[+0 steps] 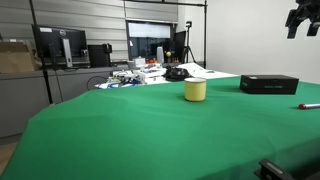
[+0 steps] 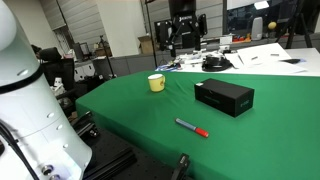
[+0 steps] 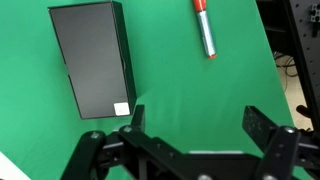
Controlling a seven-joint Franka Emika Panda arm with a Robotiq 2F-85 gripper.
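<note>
High over the green table, my gripper stands open with nothing between its fingers; in exterior view 1 only its tip shows at the top right. A black box lies below and ahead of it, left in the wrist view. Toward the right of that view lies a red and white marker, apart from the box. The yellow mug stands upright on the table, left of the box in exterior view 1. It is outside the wrist view.
Cables and loose gear lie at the table's far end. Wide stretches of the green surface are bare. A dark table edge runs along the wrist view's right side.
</note>
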